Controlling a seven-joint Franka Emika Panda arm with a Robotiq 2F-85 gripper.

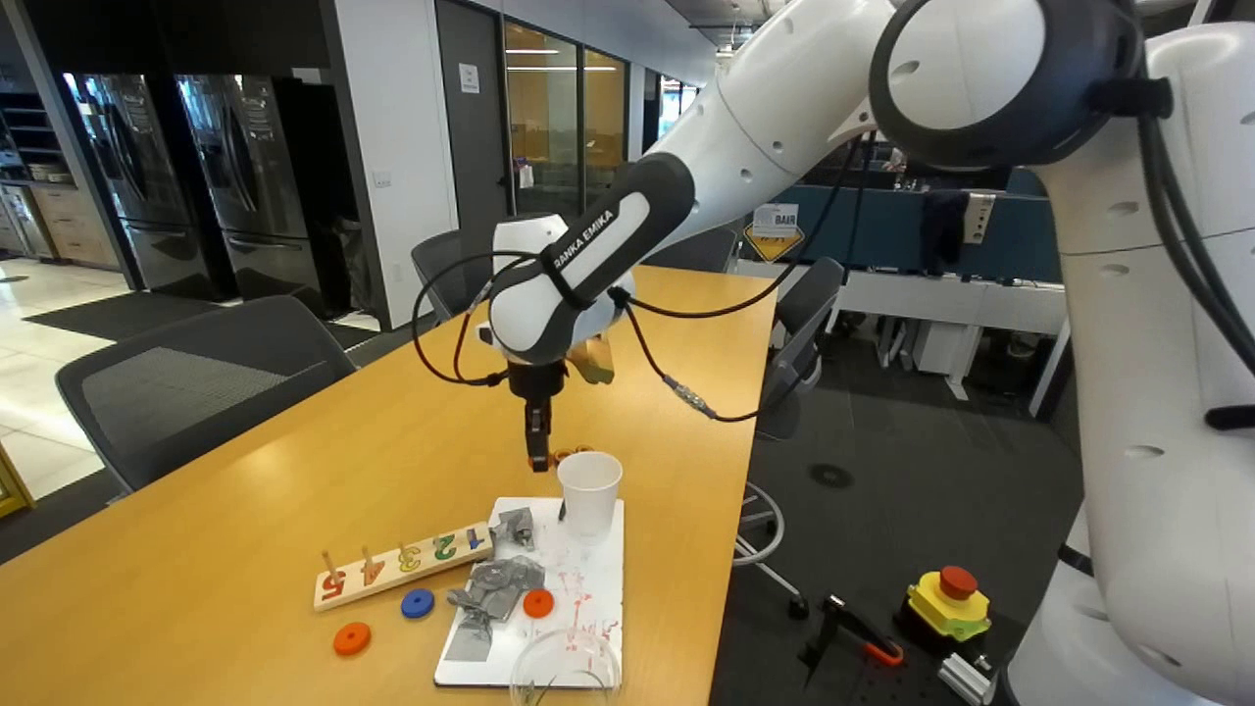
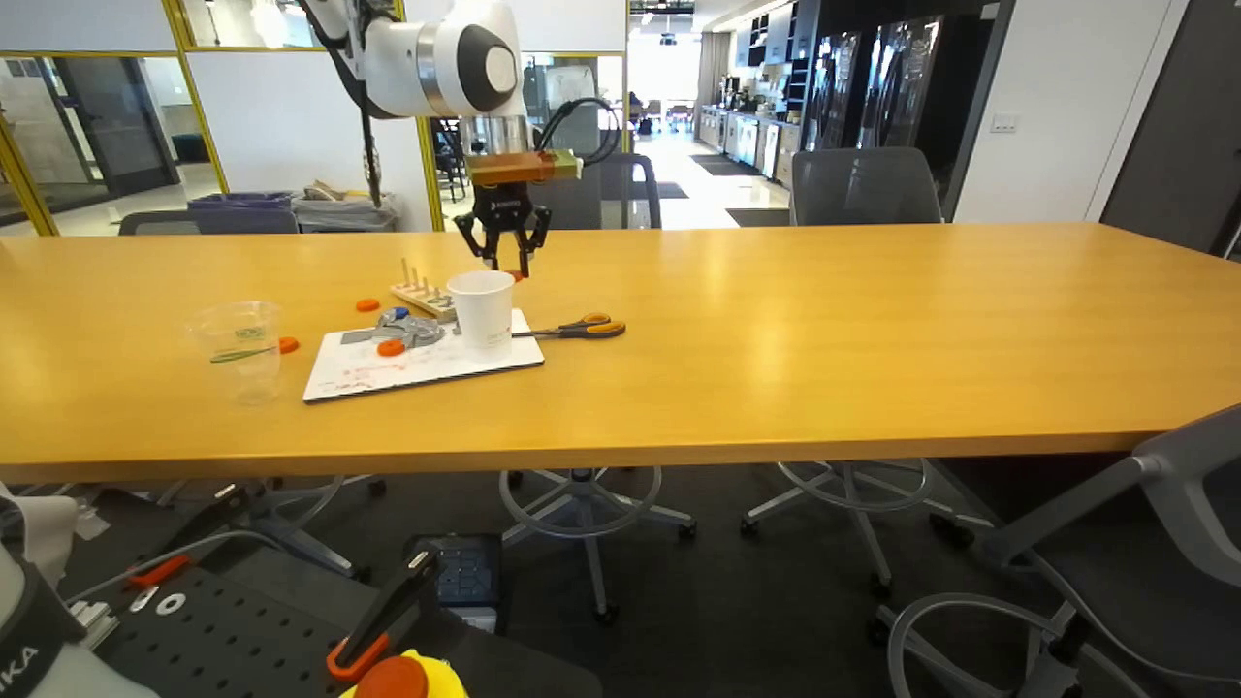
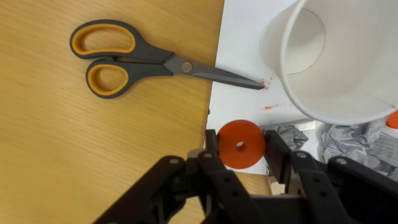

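Observation:
An orange-red ring (image 3: 241,145) with a small centre hole is pinched between the fingertips of my gripper, above the board's edge in the wrist view. Exterior view 2 shows the gripper (image 2: 508,268) raised off the table, behind the white cup. On the whiteboard (image 1: 588,600) stands the white paper cup (image 1: 589,488), upright. A wooden number board with pegs (image 1: 403,567) lies to the board's left. Another orange ring (image 1: 537,602) rests on the whiteboard; a blue ring (image 1: 417,602) and an orange ring (image 1: 352,637) lie on the table.
Scissors (image 3: 149,63) lie with their blade tips on the whiteboard. Crumpled grey tape (image 1: 506,584) sits on the board too. A clear cup (image 2: 240,349) stands near the board. The table's far right in exterior view 2 is bare.

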